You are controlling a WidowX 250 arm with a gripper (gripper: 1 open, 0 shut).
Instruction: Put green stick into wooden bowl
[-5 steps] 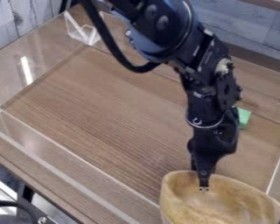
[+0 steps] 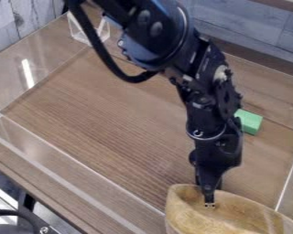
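A green object (image 2: 248, 121), seemingly the green stick, lies on the table to the right of the arm, partly hidden behind it. The wooden bowl (image 2: 222, 219) sits at the bottom right and is cut off by the lower frame edge. My gripper (image 2: 209, 196) points down at the bowl's far rim, its tips overlapping that rim in the view. Whether the tips touch the bowl is too small and dark to make out.
The wooden tabletop (image 2: 100, 123) is bare across the left and middle. A clear plastic container (image 2: 88, 27) stands at the back left. Dark cables and equipment (image 2: 21, 219) sit off the table's edge at the lower left.
The upper arm has shifted left and the gripper slightly left and down. My gripper closed at the wooden bowl's far rim but didn't catch it, and its fingers are now shut with nothing between them. The bowl's outline has changed, with less of its hollow showing than a second ago. The green object shows more.
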